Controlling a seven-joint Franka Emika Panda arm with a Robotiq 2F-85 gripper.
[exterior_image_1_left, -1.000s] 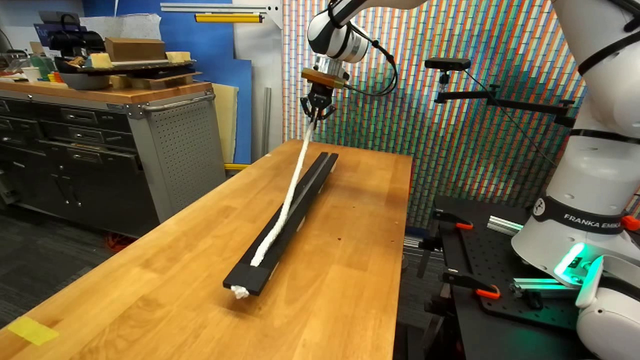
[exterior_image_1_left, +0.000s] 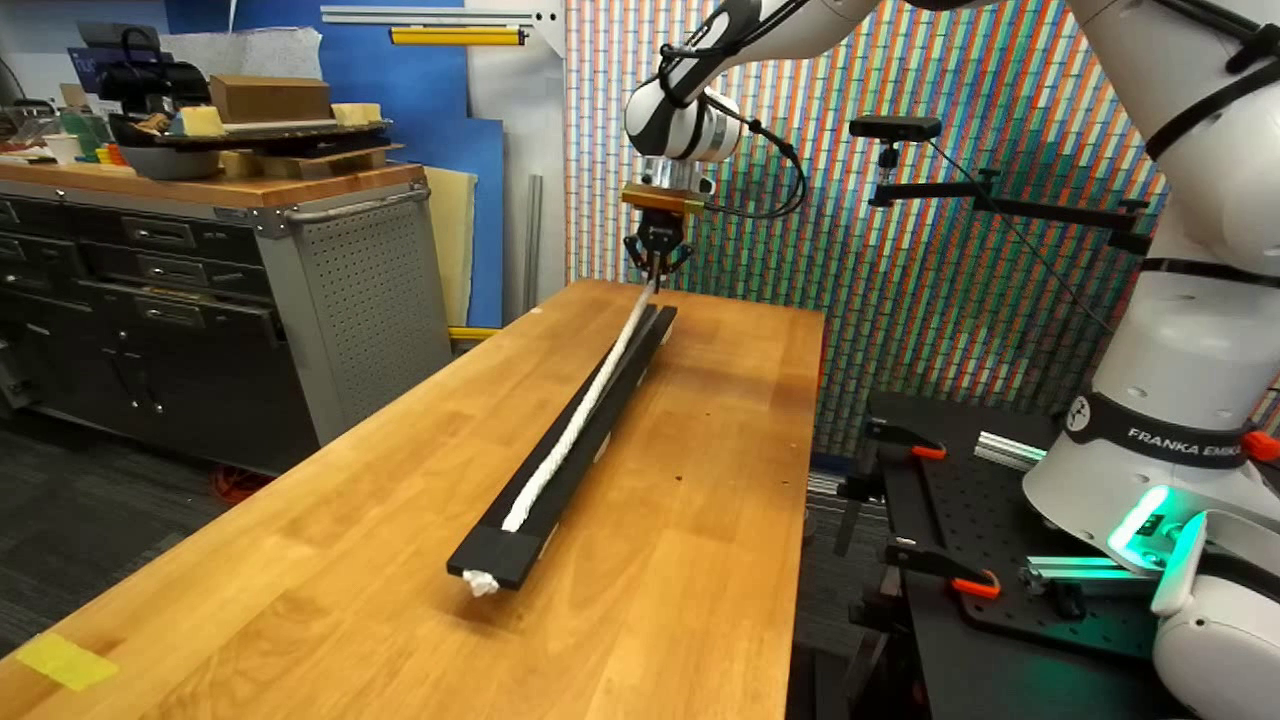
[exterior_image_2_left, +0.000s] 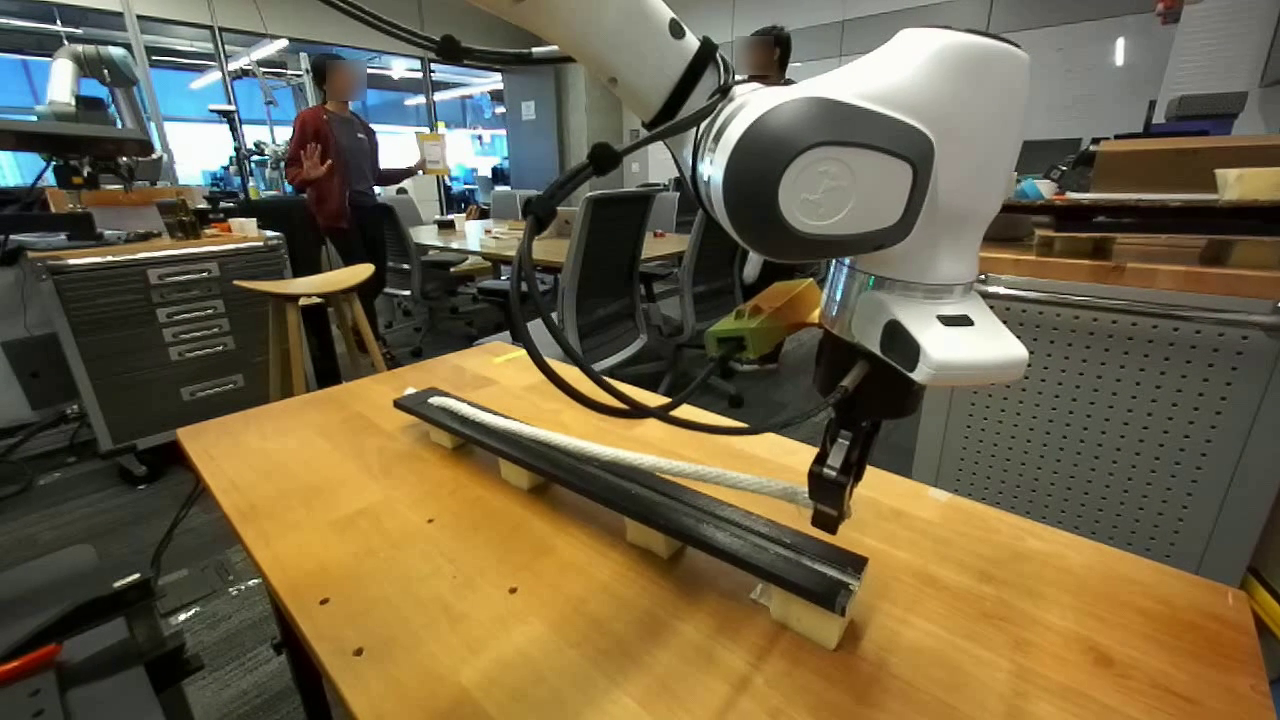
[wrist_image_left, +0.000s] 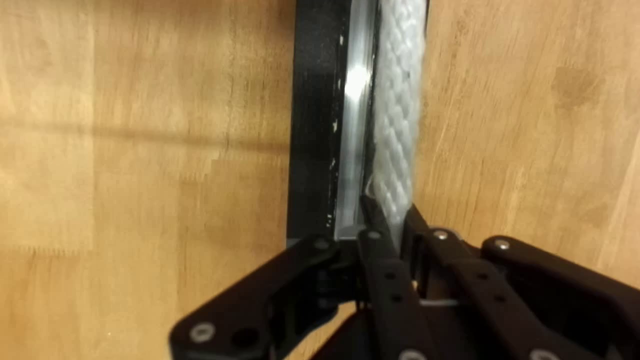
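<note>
A white braided rope (exterior_image_1_left: 573, 428) runs along a long black grooved rail (exterior_image_1_left: 584, 470). Its near end pokes out from under a black cover at the rail's near tip. At the far end my gripper (exterior_image_1_left: 655, 278) is shut on the rope, which rises slightly off the rail there. In exterior view 2 the gripper (exterior_image_2_left: 830, 504) hangs a little above and beside the rail (exterior_image_2_left: 720, 528). From the wrist, the rope (wrist_image_left: 399, 102) lies right of the shiny groove (wrist_image_left: 352, 120), over the rail's right strip, and passes between the fingers.
Small pale blocks (exterior_image_2_left: 654, 538) hold the rail above the wooden table (exterior_image_2_left: 396, 528). Bare tabletop lies on both sides of it. A tool cabinet (exterior_image_1_left: 360, 288) stands beyond the table, and a person (exterior_image_2_left: 342, 168) is in the background.
My gripper has come down and slightly right in exterior view 1, still holding the rope. The rope, raised steeply before, now lies much closer along the rail.
</note>
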